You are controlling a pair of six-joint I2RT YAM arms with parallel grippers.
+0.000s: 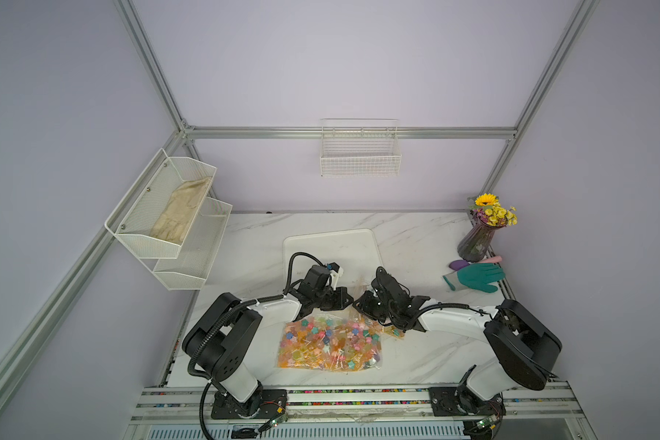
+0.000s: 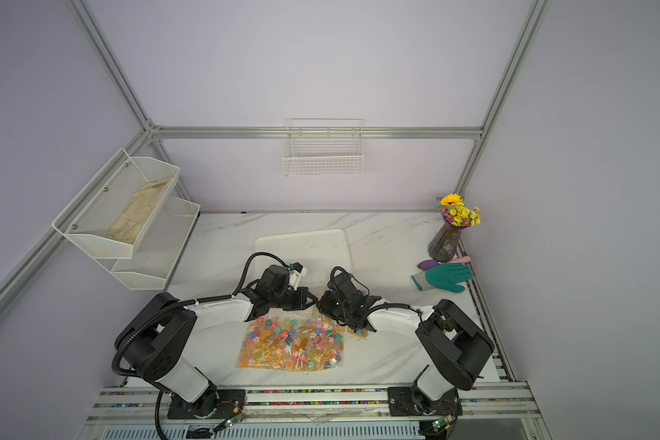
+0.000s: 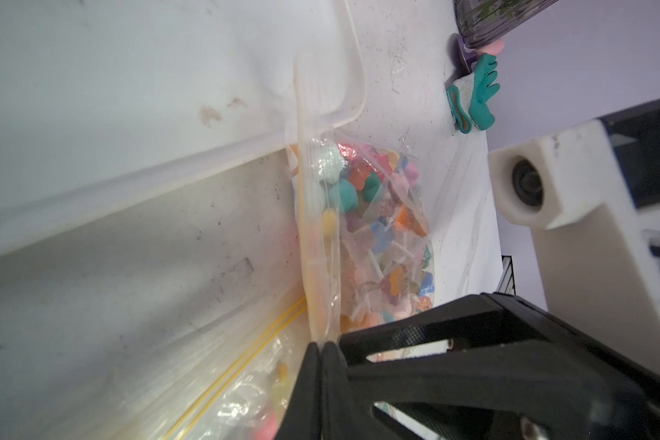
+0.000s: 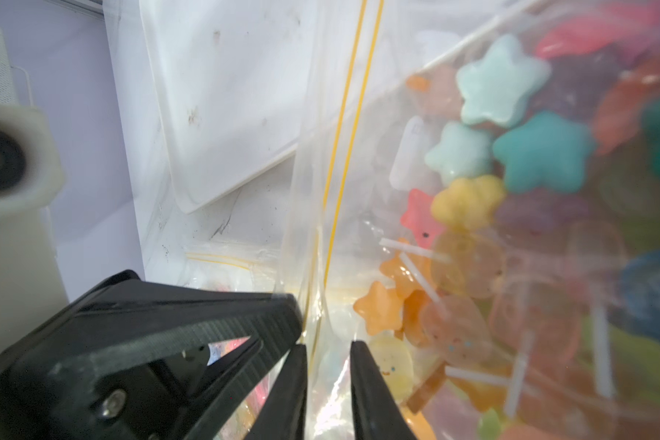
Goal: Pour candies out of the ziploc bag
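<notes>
The clear ziploc bag (image 1: 328,344) of colourful candies lies flat on the table in front of the tray. Its yellow-lined top edge is lifted near the grippers. My left gripper is shut on a thin strip of clear plastic at that edge. Close beside it, my right gripper stands part open, its two fingertips apart. Clear plastic and the zip lines show around and behind those fingertips; nothing is clamped between them. Star-shaped candies (image 4: 502,84) remain visible through the plastic. Whether the zip is parted at the lifted spot, I cannot tell.
A white tray (image 1: 330,242) lies just behind the grippers, looking empty. At the right stand a vase of flowers (image 1: 478,238) and a teal glove (image 1: 480,277). White wire baskets (image 1: 172,220) hang at the left. Table on the right is mostly clear.
</notes>
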